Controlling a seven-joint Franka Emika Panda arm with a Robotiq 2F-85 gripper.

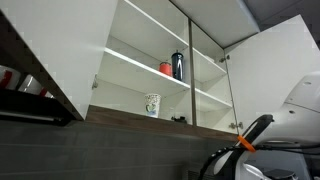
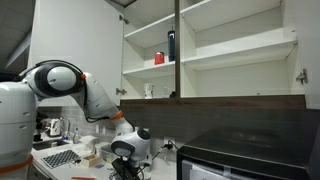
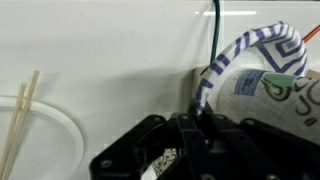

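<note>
In the wrist view a white cup (image 3: 262, 102) with coloured motifs outside and a blue key-pattern band inside its rim lies tilted at the right. My gripper is shut on the near part of this rim. The cup's lower end runs out of the picture. Exterior view 2 has the gripper (image 2: 130, 160) low over the counter, pointing down, but the cup cannot be made out there. At the bottom right of exterior view 1, only the upper part of the gripper shows.
Above the counter an open cabinet holds a patterned white cup (image 1: 153, 105), a red canister (image 1: 165, 69) and a dark bottle (image 1: 178, 66). A black microwave (image 2: 240, 142) stands right of the arm. A white plate (image 3: 50, 137) with wooden chopsticks (image 3: 20, 125) lies left of the gripper.
</note>
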